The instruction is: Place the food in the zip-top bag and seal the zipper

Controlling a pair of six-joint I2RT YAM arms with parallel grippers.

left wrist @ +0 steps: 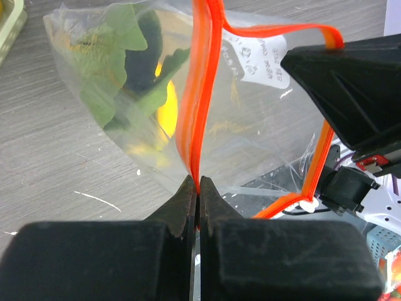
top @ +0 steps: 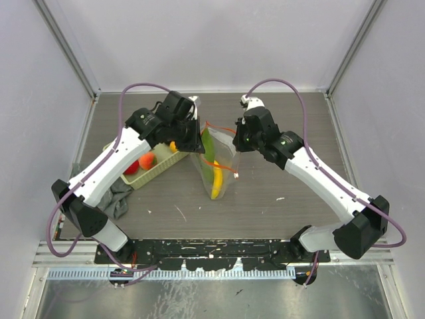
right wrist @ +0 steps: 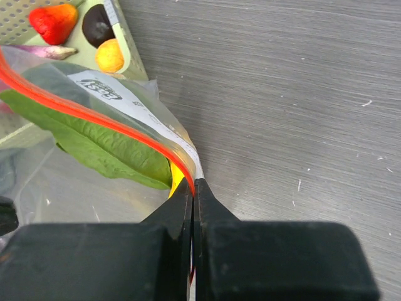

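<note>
A clear zip bag [top: 229, 158] with an orange zipper edge hangs between my two grippers, its mouth spread open. Through its wall show a yellow banana-like item [top: 217, 178] and a green leafy item; a dark shape also shows in the left wrist view. My left gripper is shut on the orange edge at one side of the mouth. Across from it, my right gripper is shut on the bag's other side, where the orange strip runs down into the fingertips. A white label [left wrist: 257, 59] is printed on the bag.
A pale green basket [top: 158, 169] of toy food stands left of the bag, partly under my left arm, with a red item [top: 132, 167] and a peach-like item [top: 147, 161]. Grey cloth [top: 116, 198] lies in front of it. The table's right side is clear.
</note>
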